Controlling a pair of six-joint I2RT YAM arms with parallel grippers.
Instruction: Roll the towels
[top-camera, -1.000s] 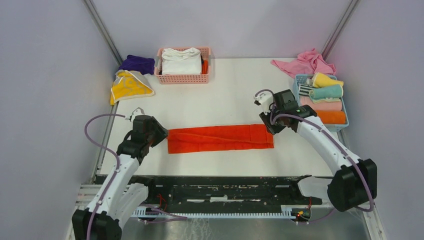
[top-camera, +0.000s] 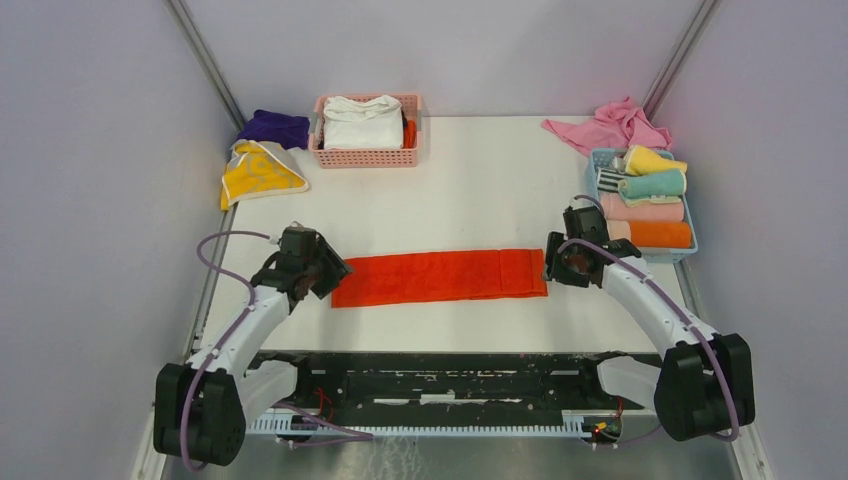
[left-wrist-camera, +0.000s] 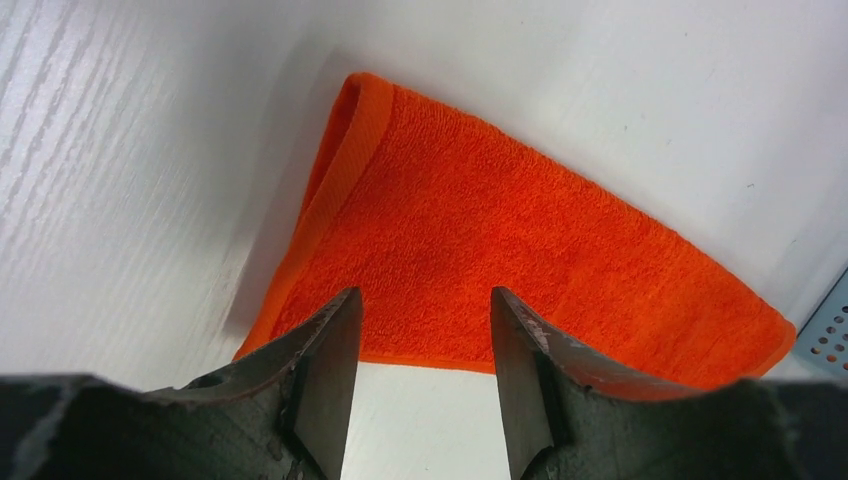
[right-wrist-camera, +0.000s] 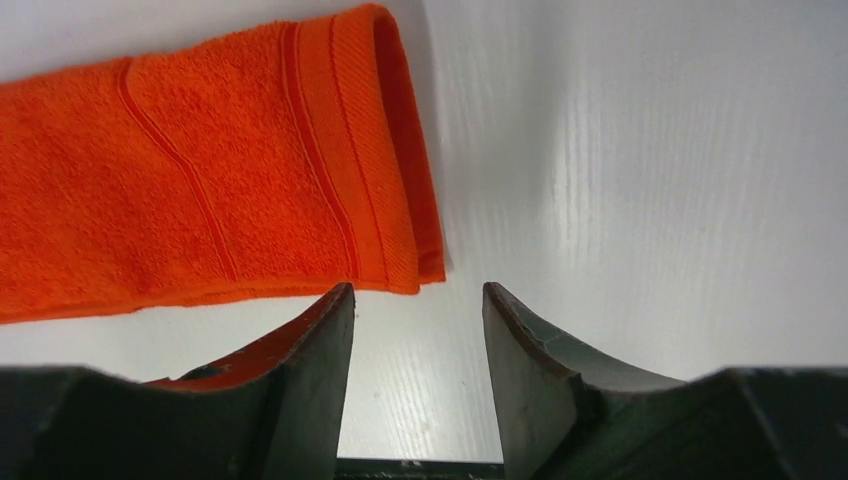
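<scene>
An orange-red towel (top-camera: 435, 276) lies flat on the table, folded lengthwise into a long strip running left to right. At its left end hangs my left gripper (top-camera: 341, 280), open; the left wrist view shows the towel (left-wrist-camera: 470, 220) below its spread fingers (left-wrist-camera: 335, 345). My right gripper (top-camera: 550, 262) stands over the strip's right end, also open. In the right wrist view the towel's end (right-wrist-camera: 370, 150) lies ahead and to the left of the fingers (right-wrist-camera: 335, 330), with a lower layer peeking out past the top one. Nothing is between either pair of fingers.
A pink basket (top-camera: 365, 158) holding white cloth stands at the back. At the right, a blue basket (top-camera: 694, 225) holds several rolled towels, with a pink cloth (top-camera: 615, 128) behind it. Yellow (top-camera: 262, 174) and purple (top-camera: 276, 128) cloths lie at the back left. The table's middle is clear except for the orange-red towel.
The towel's left part has gone from creased to flat. My left gripper has moved right and toward the towel's left end; the right gripper has shifted right and nearer the front.
</scene>
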